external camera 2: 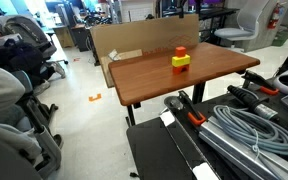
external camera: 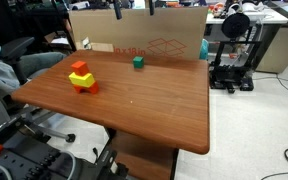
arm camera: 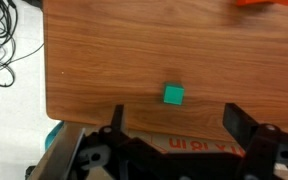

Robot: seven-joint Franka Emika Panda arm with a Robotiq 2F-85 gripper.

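Observation:
A small green block [external camera: 138, 62] lies alone on the wooden table, toward the cardboard at the back. High above it my gripper [external camera: 134, 9] is open, only its fingertips showing at the top edge of exterior view 1. From the wrist, the green block [arm camera: 173, 94] appears between and slightly beyond the spread fingers, touching neither. Nothing is held. Left of the block stands a small stack: a red block [external camera: 80, 69] on top, a yellow block [external camera: 82, 79] in the middle, and red at the bottom.
A cardboard sheet [external camera: 164, 35] stands upright along the back edge of the table [external camera: 169, 105]. The table's right half is bare. Coiled cable [external camera 2: 254, 130] lies by the arm's base area, off the table.

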